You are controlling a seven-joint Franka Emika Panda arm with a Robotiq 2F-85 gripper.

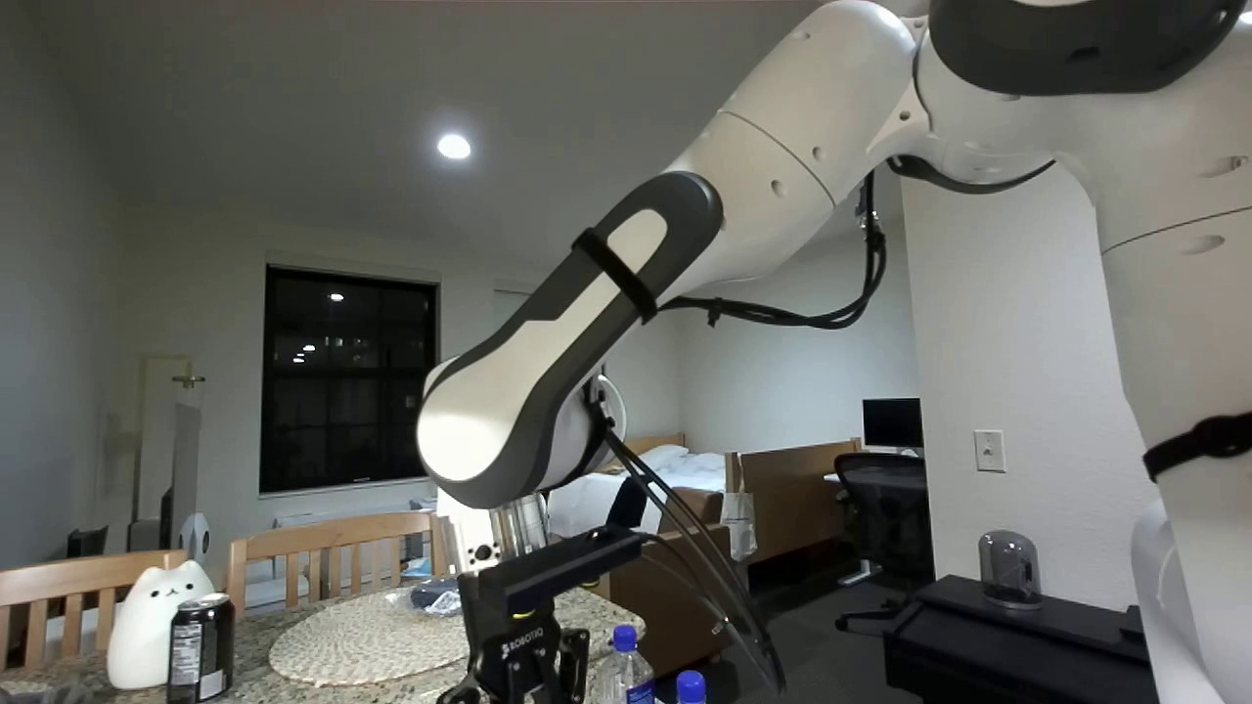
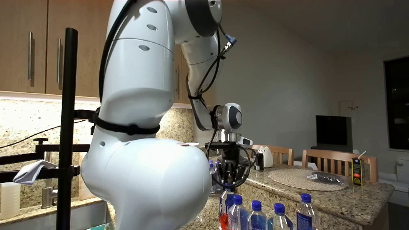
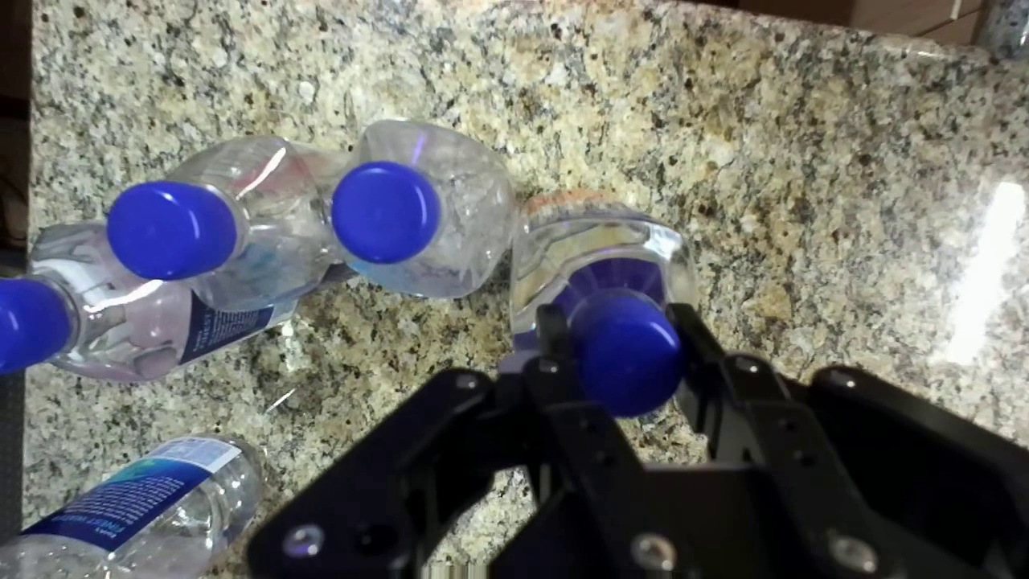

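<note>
In the wrist view a clear bottle (image 3: 603,241) stands with its blue cap (image 3: 629,355) between the fingers of my gripper, which is shut on it. Left of it are a second upright bottle (image 3: 453,212), a third one (image 3: 280,207) and another (image 3: 135,328) at the edge. One more bottle (image 3: 145,502) stands at lower left, with its cap out of view. Exterior view 2 shows my gripper (image 2: 228,180) pointing straight down over a bottle (image 2: 224,209) with red on its label; several blue-capped bottles stand to the right.
Bare granite counter (image 3: 849,193) lies right of the held bottle in the wrist view. A raised counter with a woven mat (image 2: 289,178), a black can (image 2: 259,161), a white cat figure (image 2: 266,156) and a yellow-black carton (image 2: 357,171) stands beyond.
</note>
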